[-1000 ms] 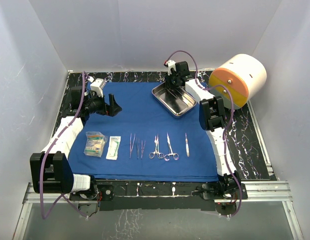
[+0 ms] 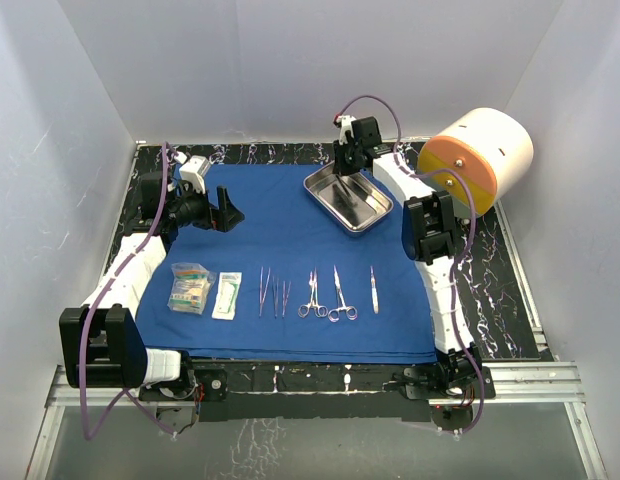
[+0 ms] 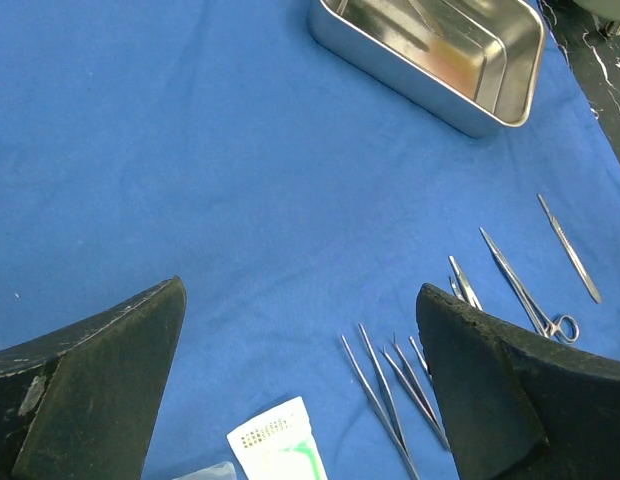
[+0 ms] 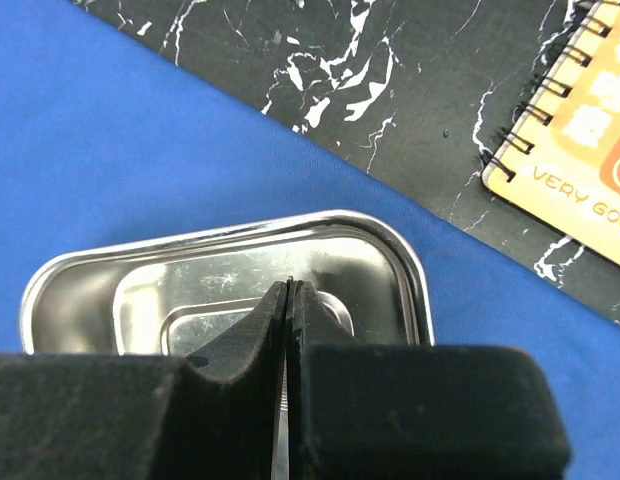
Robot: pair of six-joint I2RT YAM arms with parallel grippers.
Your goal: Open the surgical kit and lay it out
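Observation:
The metal tray lies at the back right of the blue cloth, its visible floor bare apart from reflections. Over its far-left end is my right gripper, shut, with nothing showing between its fingers; contact with the tray cannot be told. My left gripper hangs open and empty over the cloth's left half. A row along the front holds tweezers, two thinner instruments, scissors-like forceps, a longer ring-handled tool and a scalpel. Left of them lie a white-green packet and a clear bag.
A large cream drum with an orange face stands at the back right. A yellow spiral notebook shows in the right wrist view. Bare cloth spreads between the left gripper and the tray.
My right gripper has shifted slightly right and its wrist has risen a little at the tray's far end. The left arm, tray and instruments look unmoved.

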